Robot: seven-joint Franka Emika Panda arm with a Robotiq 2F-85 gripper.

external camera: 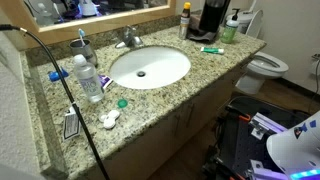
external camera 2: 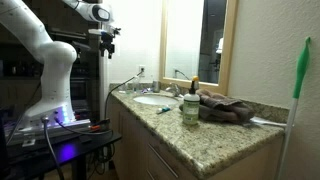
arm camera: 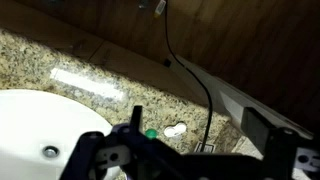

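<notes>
My gripper stands open in the wrist view, its dark fingers well apart and nothing gripped between them. Exterior view 2 has the gripper [external camera 2: 106,46] raised high at the left, clear of the counter. On the granite counter [external camera: 165,108], a white sink [external camera: 150,75] is set in the middle. A small green round thing [external camera: 122,103] and a white object [external camera: 110,118] lie near its left side. Behind them stands a clear bottle [external camera: 91,82] with a white cap. The wrist view also shows the green thing [arm camera: 151,133] and white object [arm camera: 176,130] far below.
A cup [external camera: 84,50] and faucet [external camera: 130,38] stand behind the sink. At the far end are a tube [external camera: 212,50] and a soap bottle [external camera: 229,28]. A dark cloth [external camera 2: 218,106] lies by another bottle [external camera 2: 192,104]. A black cable [arm camera: 207,90] crosses the wrist view.
</notes>
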